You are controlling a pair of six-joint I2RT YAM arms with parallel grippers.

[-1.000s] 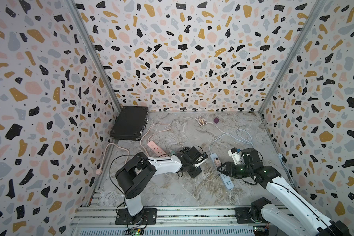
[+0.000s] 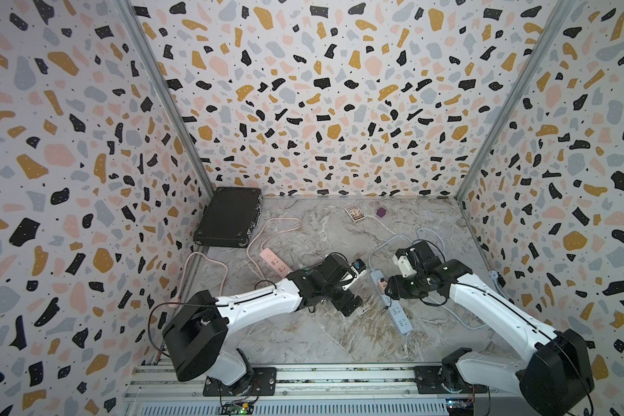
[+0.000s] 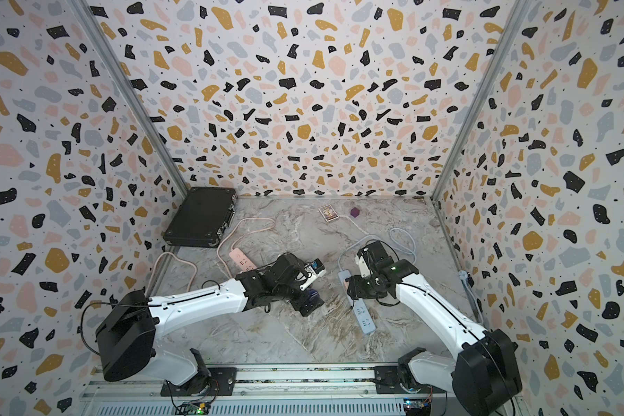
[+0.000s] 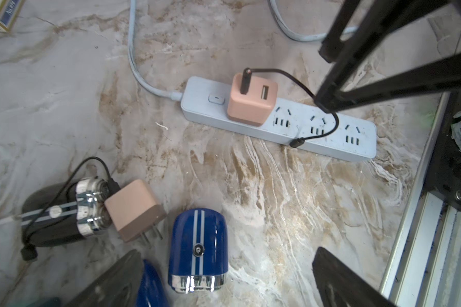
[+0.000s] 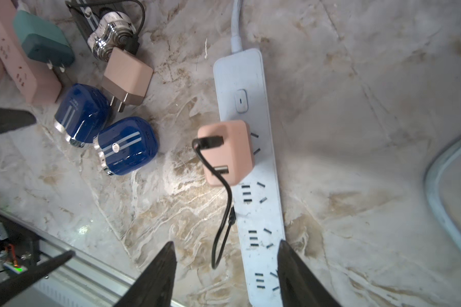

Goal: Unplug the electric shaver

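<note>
A pink charger is plugged into the blue-grey power strip, and a short black cable runs from it to a free end over the strip. My right gripper is open above the strip's near sockets, apart from the charger. Left of the strip lie two blue shavers; one blue shaver is near my open left gripper, with nothing held. A second blue shaver lies beside it. A black and chrome shaver touches a loose pink charger with bare prongs.
A green charger lies by the pink power strip. At the back are a black case, a card box and a small purple object. Open table lies between them.
My left gripper has shifted slightly right.
</note>
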